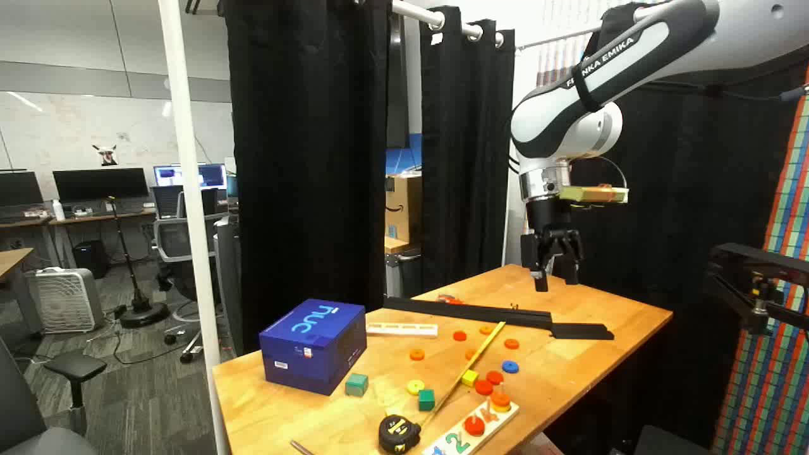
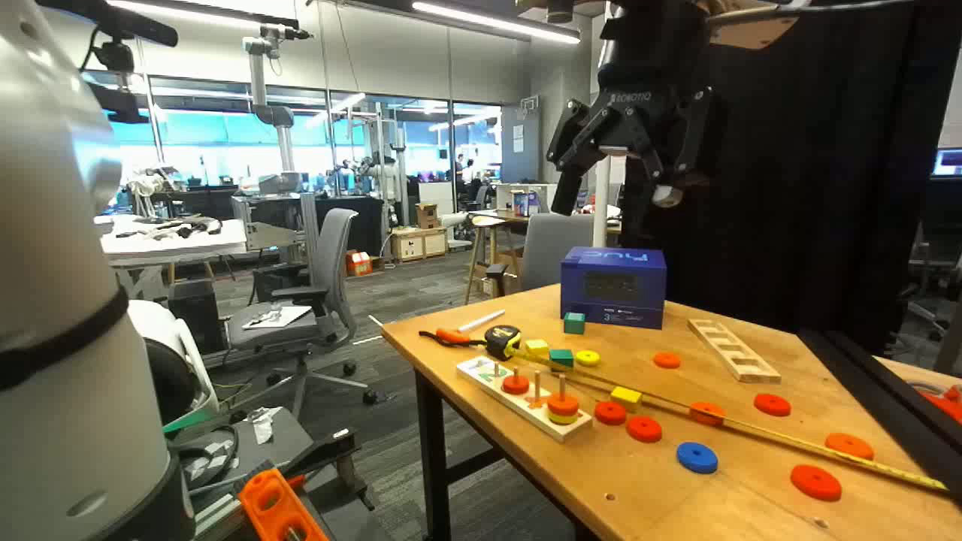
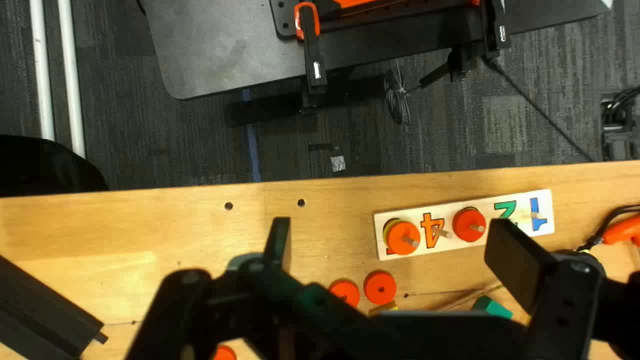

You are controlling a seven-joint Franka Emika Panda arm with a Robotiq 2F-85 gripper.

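My gripper stands open high above the table, its black fingers wide apart with nothing held between them. In the second exterior view the gripper hangs well clear of everything. Below it lies a white numbered peg board near the table edge. Stacked discs, orange over yellow, sit on its end peg, and a red disc is on another peg. Loose red discs, a blue disc and a yellow disc lie flat around the board.
A yellow tape extends across the table from its black case. Green blocks, a blue box, a slotted wooden frame and a black bar also occupy it. Bare wood shows left of the board in the wrist view.
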